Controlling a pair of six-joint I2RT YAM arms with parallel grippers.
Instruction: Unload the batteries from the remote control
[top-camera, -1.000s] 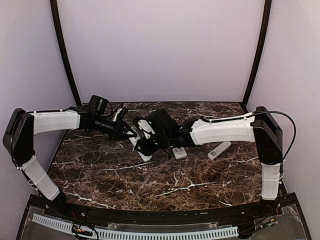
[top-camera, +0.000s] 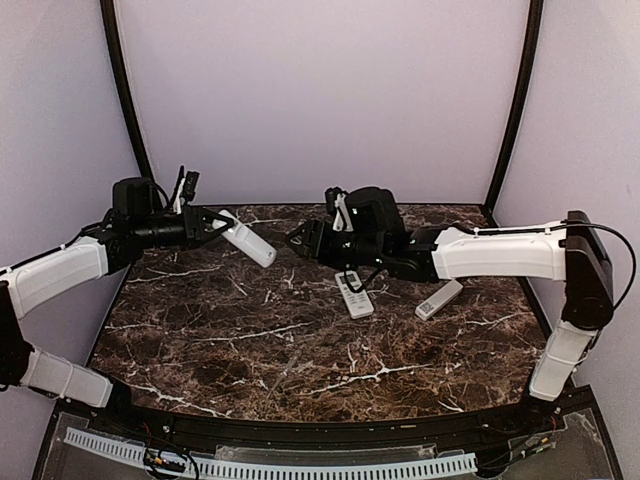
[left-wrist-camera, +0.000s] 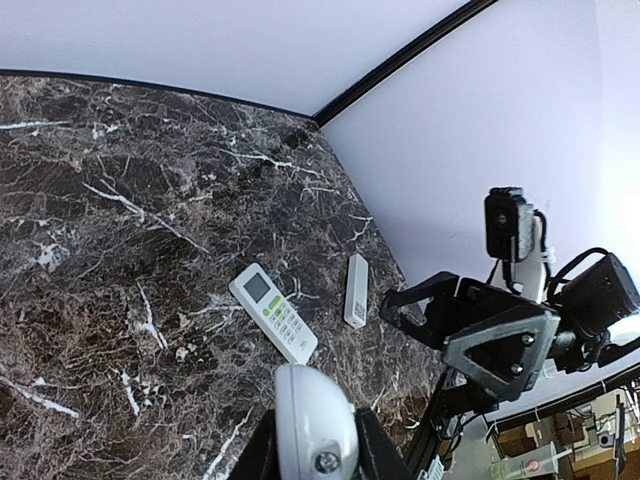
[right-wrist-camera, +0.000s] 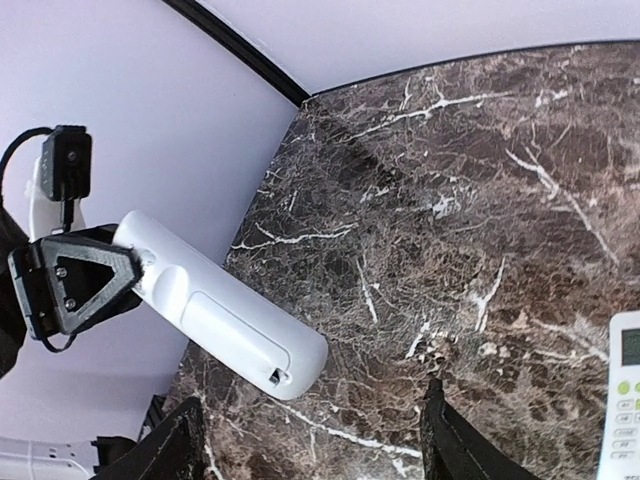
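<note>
My left gripper (top-camera: 212, 224) holds a white remote body (top-camera: 250, 243) in the air, back turned toward the right wrist view (right-wrist-camera: 240, 320), where a recessed panel shows; whether batteries sit inside cannot be seen. My right gripper (top-camera: 305, 240) is open, empty, a short way right of the held remote, its fingertips low in its own wrist view. A white remote with screen and green buttons (top-camera: 352, 296) lies on the table beneath the right arm. A narrow white piece (top-camera: 437, 299) lies farther right.
The dark marble table (top-camera: 200, 340) is clear at the front and left. Pale side walls and a back wall enclose it.
Both grippers have separated: the left moved up and left with the held remote, and the right rose away from it, now holding nothing.
</note>
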